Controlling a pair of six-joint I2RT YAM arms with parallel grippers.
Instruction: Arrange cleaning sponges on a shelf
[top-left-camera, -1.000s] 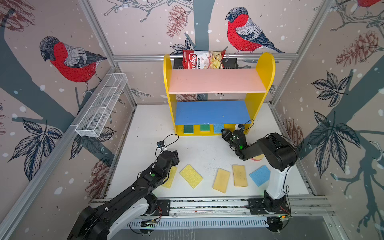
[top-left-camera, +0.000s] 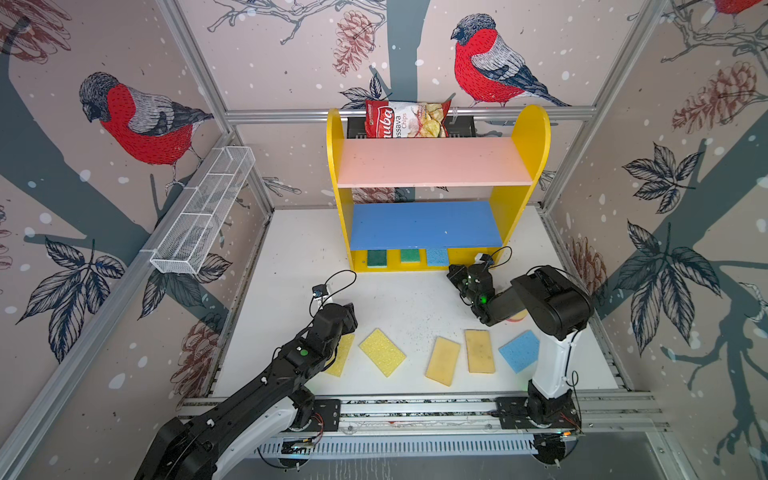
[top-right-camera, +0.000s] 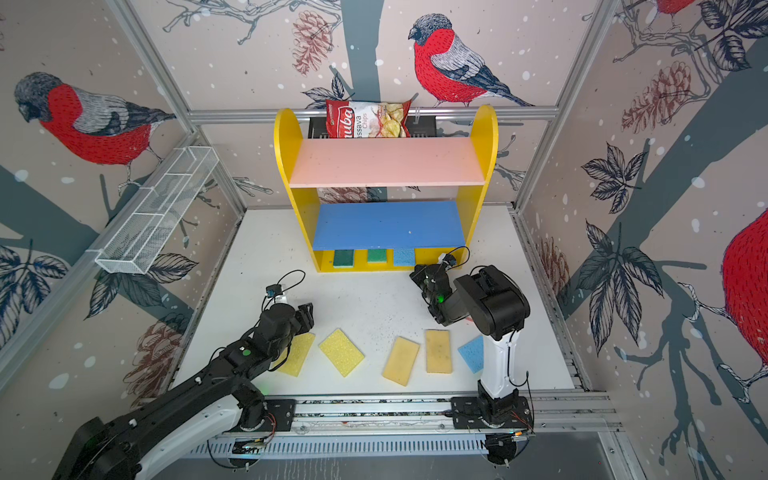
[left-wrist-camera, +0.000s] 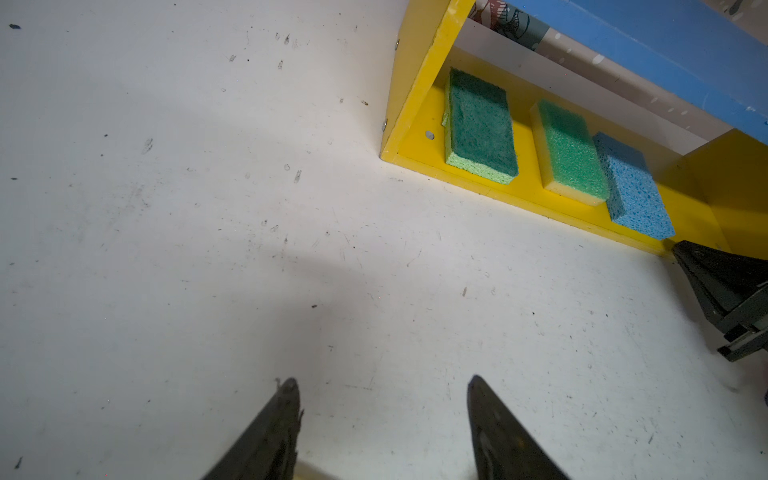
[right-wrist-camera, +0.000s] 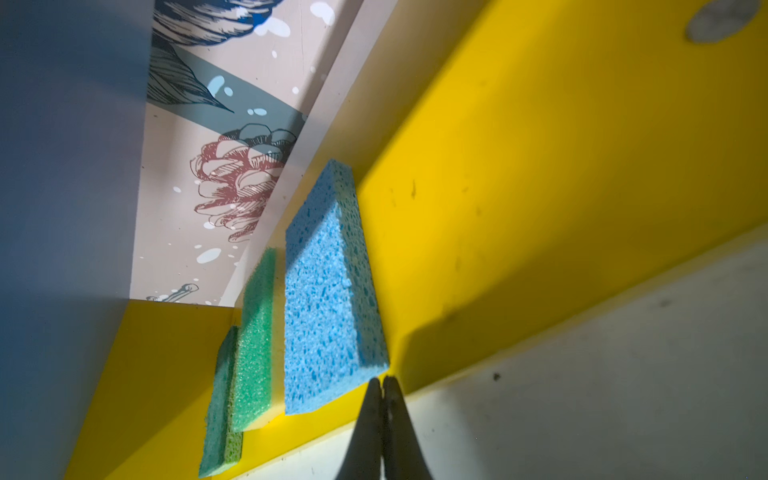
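Note:
On the yellow bottom board of the shelf (top-left-camera: 388, 266) lie a dark green sponge (left-wrist-camera: 481, 124), a lighter green sponge (left-wrist-camera: 569, 152) and a blue sponge (left-wrist-camera: 633, 185), side by side. The blue one's near end reaches the board's front edge. Right by that end is my right gripper, shut, with nothing between its fingers. Out in front of the shelf's left side, my left gripper stands open and empty above the white table. Nearer the front lie yellow sponges (top-left-camera: 382, 352), tan sponges (top-left-camera: 442, 361) and another blue sponge (top-left-camera: 520, 350). My right arm partly hides a round-edged item.
Above the sponges, the blue shelf board (top-left-camera: 424, 224) overhangs the bottom level. The yellow board is bare right of the blue sponge. A chips bag (top-left-camera: 408, 120) stands behind the top; a white wire basket (top-left-camera: 204, 209) hangs at left. Mid-table is clear.
My right gripper has drawn back slightly from the shelf, toward the front and right. The left arm looks nearly still, and the sponges on the table have not moved.

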